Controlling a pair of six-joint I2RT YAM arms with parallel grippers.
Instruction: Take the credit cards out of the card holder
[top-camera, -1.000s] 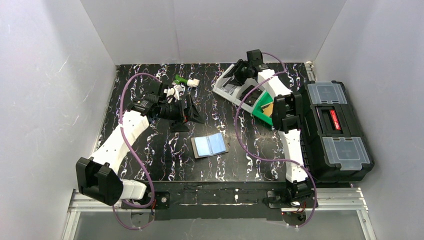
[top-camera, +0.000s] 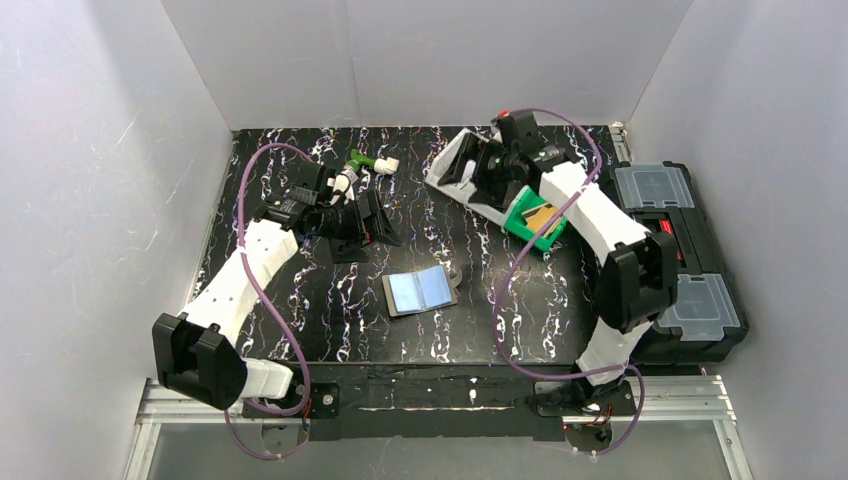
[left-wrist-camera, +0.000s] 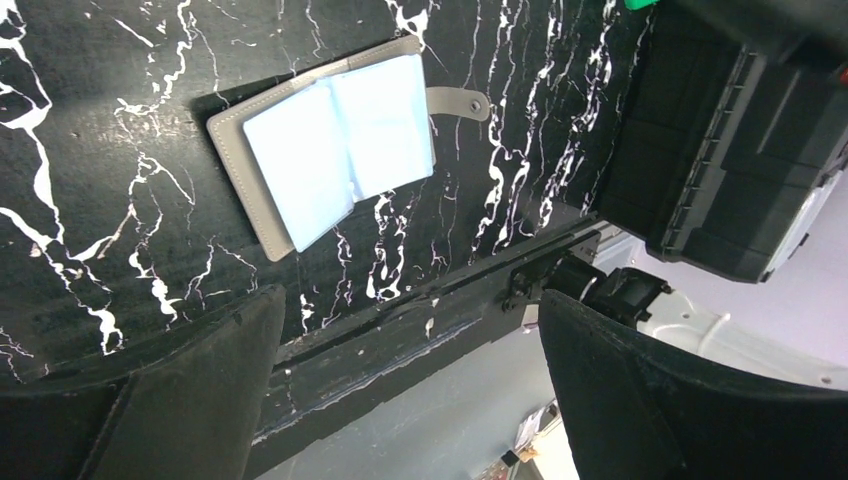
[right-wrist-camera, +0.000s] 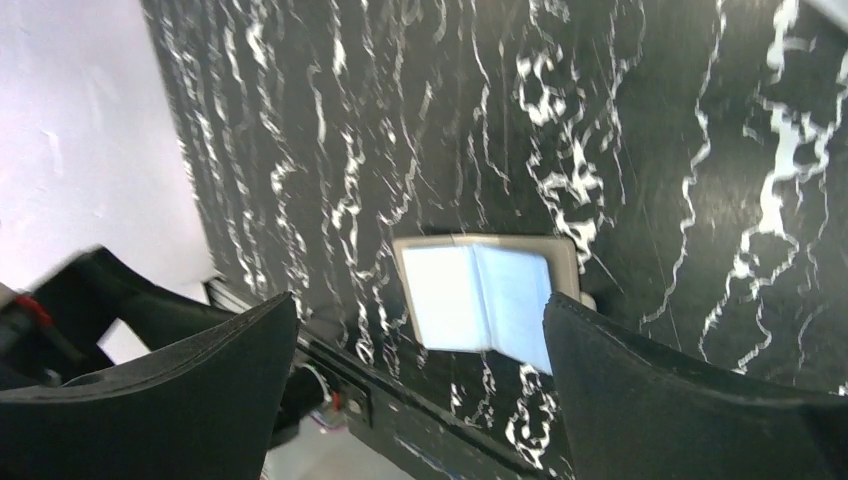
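Note:
The card holder (top-camera: 388, 297) lies spread flat at the middle front of the table, its light blue inner leaves (left-wrist-camera: 385, 125) facing up. In the left wrist view its beige edge and a short strap (left-wrist-camera: 460, 103) show; whether cards sit inside, I cannot tell. Behind and left of the holder hovers my left gripper (top-camera: 374, 238), open and empty. My right gripper (top-camera: 467, 175), open too, is high above the table, hiding part of the white divided bin at the back right from the top view, well apart from the holder. In the right wrist view its finger (right-wrist-camera: 650, 400) covers the holder's lower right corner.
The white bin (top-camera: 443, 165) and the green bin (top-camera: 520, 222), which holds yellowish flat items (top-camera: 541, 219), stand at the back right. A green and white object (top-camera: 372, 162) lies at the back. The black toolbox (top-camera: 690, 255) is at far right. Bare table surrounds the holder.
My right arm has lifted away from the white bin toward the camera, its gripper now wide, and its elbow has swung right over the toolbox. The left arm has barely shifted; the holder stays put.

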